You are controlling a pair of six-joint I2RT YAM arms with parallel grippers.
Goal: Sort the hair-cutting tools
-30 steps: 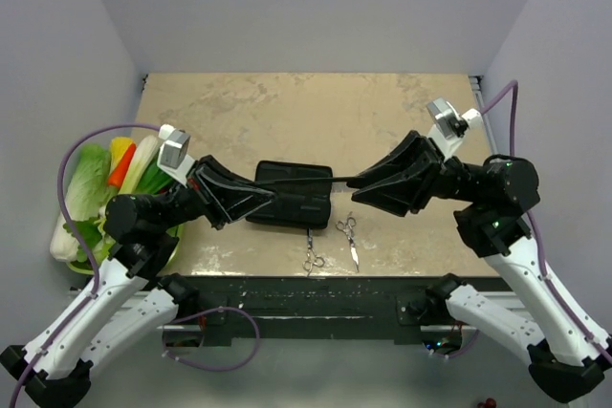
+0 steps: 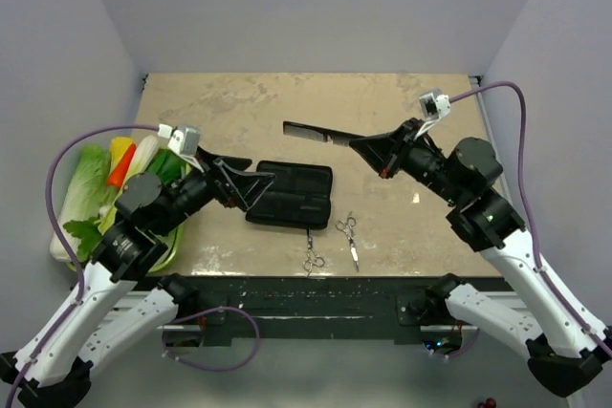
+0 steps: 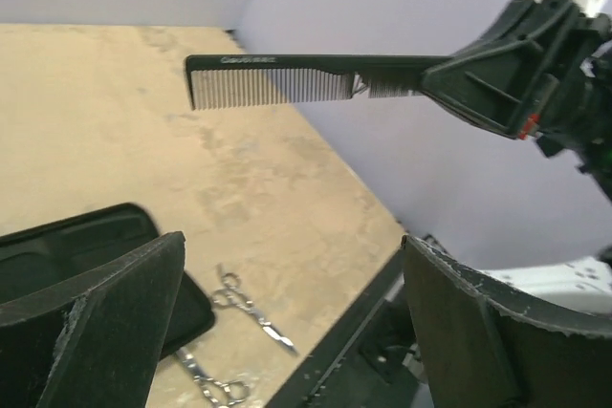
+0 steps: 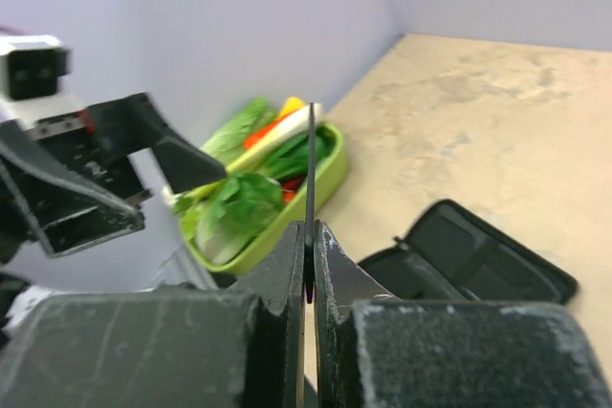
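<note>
A black comb (image 2: 316, 133) is raised above the table in my right gripper (image 2: 360, 145), which is shut on one end of it; in the left wrist view its teeth (image 3: 268, 88) point down, and in the right wrist view it shows edge-on. My left gripper (image 2: 247, 188) stands open and empty, left of the comb and near the open black case (image 2: 287, 214). Two silver scissors lie on the table: one (image 2: 314, 259) just below the case, the other (image 2: 352, 246) to its right.
A green basket of vegetables (image 2: 170, 246) sits at the left, beside the left arm. The beige table (image 2: 220, 102) is clear at the back and right. Grey walls bound it at the back and sides.
My right gripper shut on the comb and moved up and back with it. My left gripper let go of the comb's other end and now stands open.
</note>
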